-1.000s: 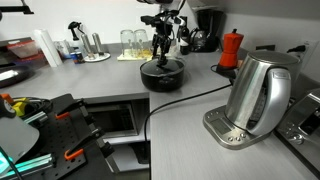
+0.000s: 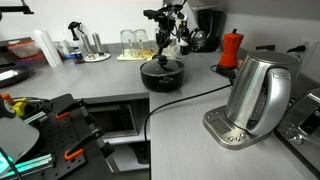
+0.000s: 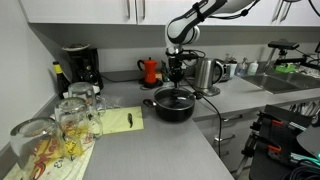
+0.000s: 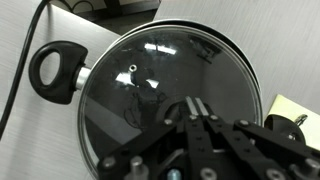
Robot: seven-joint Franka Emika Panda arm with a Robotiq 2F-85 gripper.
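Note:
A black pot stands on the counter with a glass lid over its mouth. In the wrist view the lid fills the middle, and the pot's side handle sticks out at the left. The lid's dark knob shows in exterior view 1, but the gripper mostly hides it in the wrist view. My gripper is over the lid near the knob, its fingers together and nothing visible between them. From exterior view 2, the gripper is above the same pot.
A steel kettle and a red moka pot stand to the right. Several glasses and a yellow sheet lie left of the pot in exterior view 2. A black cable crosses the counter; the front counter is bare.
My gripper has risen a little from the lid's knob, which now shows more clearly in exterior view 1. The pot has stayed in place.

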